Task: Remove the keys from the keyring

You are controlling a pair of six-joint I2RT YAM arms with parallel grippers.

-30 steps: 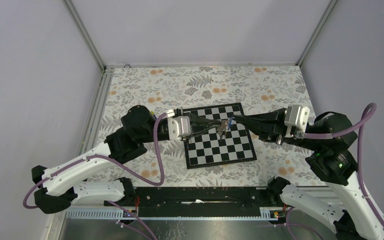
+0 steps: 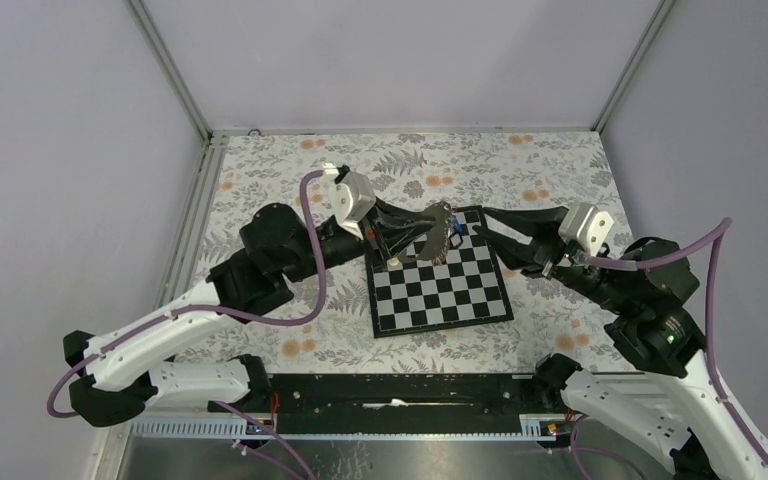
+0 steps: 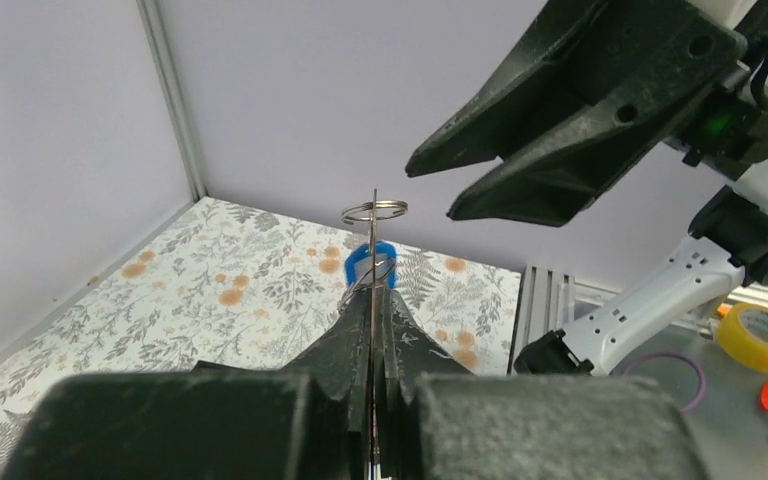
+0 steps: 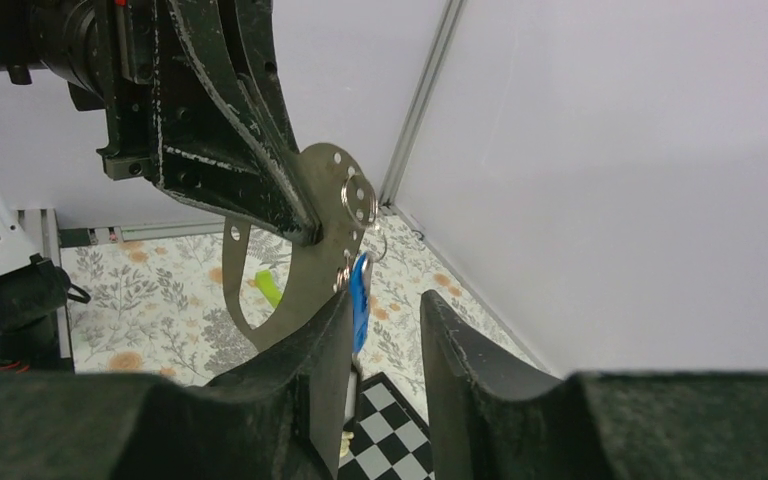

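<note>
My left gripper (image 2: pixel 427 221) is shut on a thin, dark metal plate with holes, the keyring (image 4: pixel 312 275). In the left wrist view this plate appears edge-on, rising from between the closed fingertips. Wire rings (image 3: pixel 374 210) hang along its edge. A key with a blue head (image 4: pixel 360 298) dangles on the right side, with other keys bunched at the plate (image 2: pixel 440 250), hard to separate. My right gripper (image 2: pixel 478 220) stands open just right of the blue key, with no key visibly gripped. Its parted fingertips (image 3: pixel 480 200) also show in the left wrist view.
Below the hands lies a black-and-white checkerboard (image 2: pixel 440 295) on the floral table cover (image 2: pixel 305 335). Yellow tape (image 3: pixel 760 335) lies off to the far right in the left wrist view. The tabletop around the board is mostly clear.
My right gripper has gone from shut at the blue key to open, slightly apart from it. My left gripper has turned and shifted, bringing the keyring plate's broad face into the top view.
</note>
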